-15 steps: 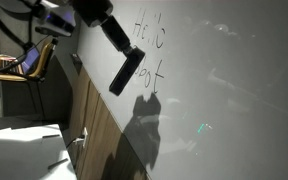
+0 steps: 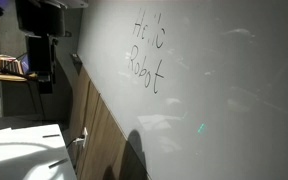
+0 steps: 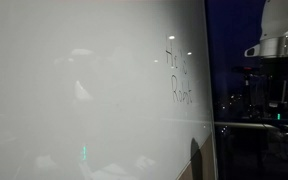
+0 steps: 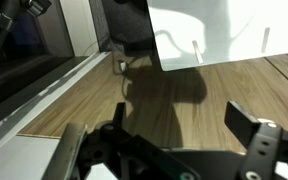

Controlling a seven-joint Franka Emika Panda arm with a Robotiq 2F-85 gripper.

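Note:
My gripper is open in the wrist view, its dark fingers (image 4: 254, 130) wide apart with nothing between them. Exterior view 1 has the dark gripper (image 2: 44, 65) at the upper left, clear of the whiteboard (image 2: 224, 80). Black handwriting, "Hello Robot" (image 2: 146, 65), stands on the board's upper left part. A small green mark (image 2: 201, 128) shows lower on it. On the white table (image 4: 219, 20), two thin pen-like items lie apart, one pen-like item (image 4: 196, 50) nearer the middle and another pen-like item (image 4: 265, 38) farther right.
Wood-coloured panelling (image 2: 104, 140) runs between board and table. A chair and a laptop (image 2: 9, 66) are behind the arm at the left. In exterior view 2 the white arm (image 3: 281, 30) is to the right of the board. The room beyond is dark.
In exterior view 1, the gripper has moved left, away from the board and the writing. "Robot", partly covered a second ago, is fully visible. The writing itself looks unchanged.

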